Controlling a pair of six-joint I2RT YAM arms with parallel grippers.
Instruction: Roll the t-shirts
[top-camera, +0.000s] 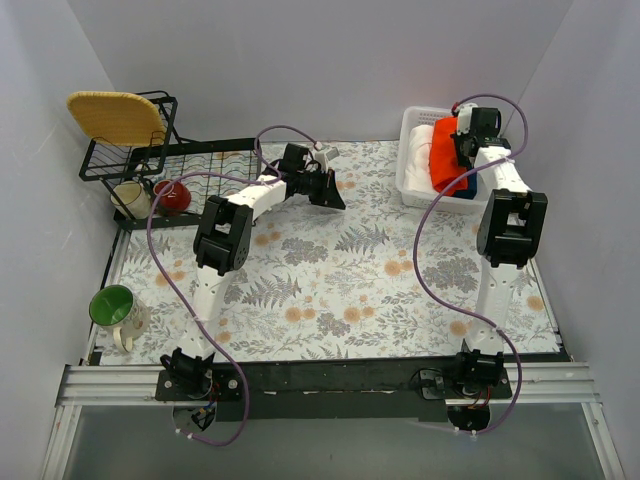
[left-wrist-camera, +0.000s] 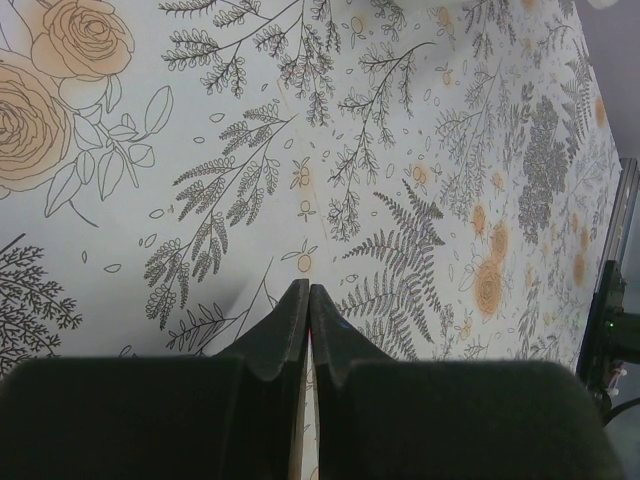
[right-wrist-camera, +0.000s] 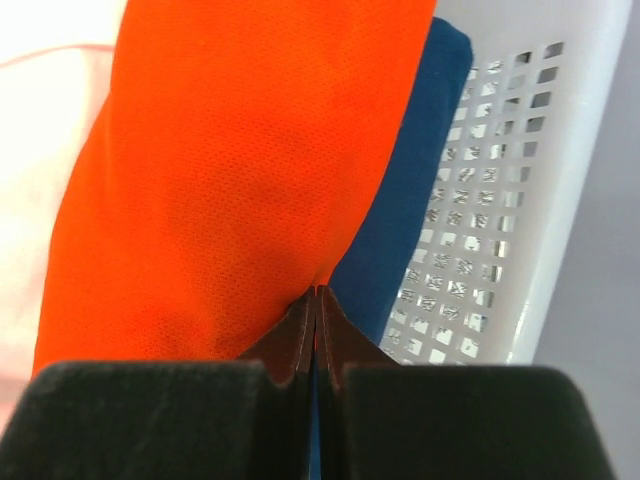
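Inside the white basket (top-camera: 408, 160) at the back right lie a white shirt (top-camera: 421, 158), a red-orange shirt (top-camera: 444, 155) and a dark blue shirt (top-camera: 467, 188). In the right wrist view the orange cloth (right-wrist-camera: 220, 170) slopes down to the tips of my right gripper, with the blue cloth (right-wrist-camera: 400, 200) beside it. That gripper is shut, its tips at the orange shirt's edge; no cloth clearly shows between its fingers. My left gripper is shut over the bare patterned cloth (top-camera: 330, 290), nothing between its fingers.
A black rack (top-camera: 205, 165) with a cream mug (top-camera: 133, 198) and a red mug (top-camera: 173, 197) stands back left. A mug with a green inside (top-camera: 114, 306) lies at the front left. The table's middle is free. A wall flanks the basket.
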